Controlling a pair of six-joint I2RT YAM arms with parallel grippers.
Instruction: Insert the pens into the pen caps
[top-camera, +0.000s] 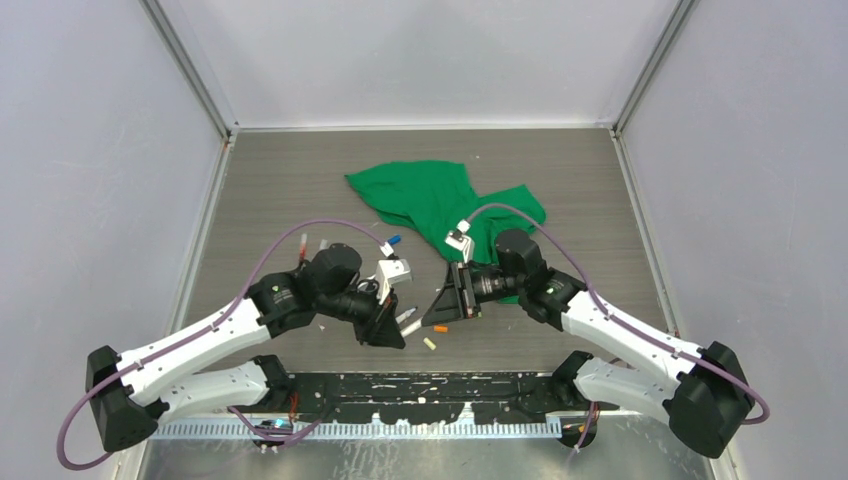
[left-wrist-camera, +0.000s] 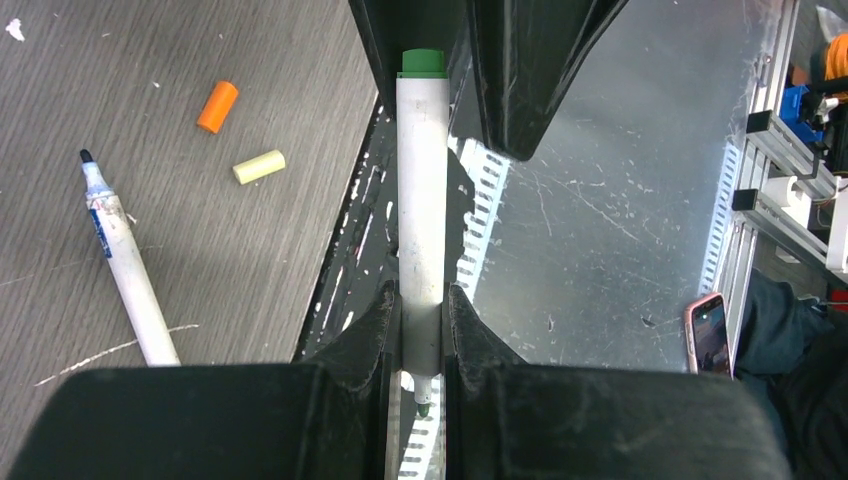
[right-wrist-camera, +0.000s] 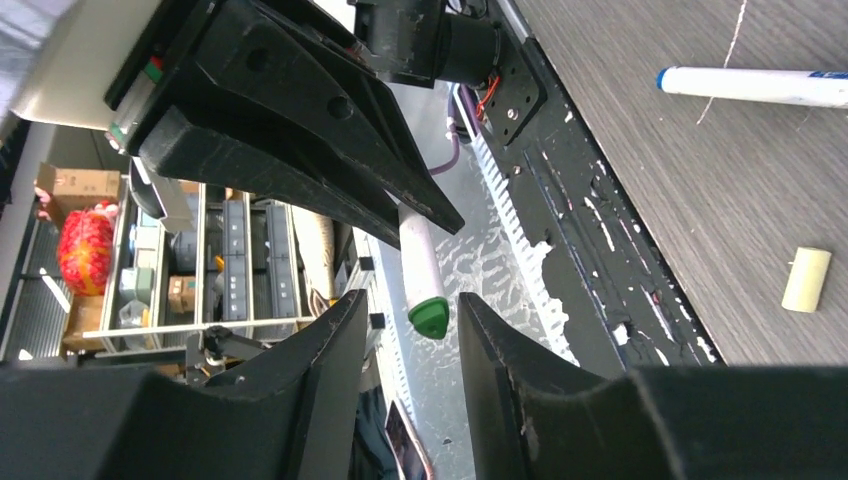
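Note:
A white marker (left-wrist-camera: 422, 200) with a green back end and a bare green tip is gripped near its tip by my left gripper, shut on it. In the right wrist view the marker's green back end (right-wrist-camera: 430, 318) points at my right gripper. The right fingers stand open on either side of that end, with gaps showing. On the table lie an orange cap (left-wrist-camera: 217, 106) and a pale yellow cap (left-wrist-camera: 259, 166). An uncapped white marker with a dark tip lies left of them; its blue back end (right-wrist-camera: 662, 79) shows in the right wrist view.
Behind the arms a green cloth (top-camera: 415, 190) lies spread out. A blue piece (top-camera: 394, 239) lies by the left wrist, and a red-and-white one (top-camera: 303, 243) farther left. The table's front edge and a white toothed rail (top-camera: 360, 430) lie near me.

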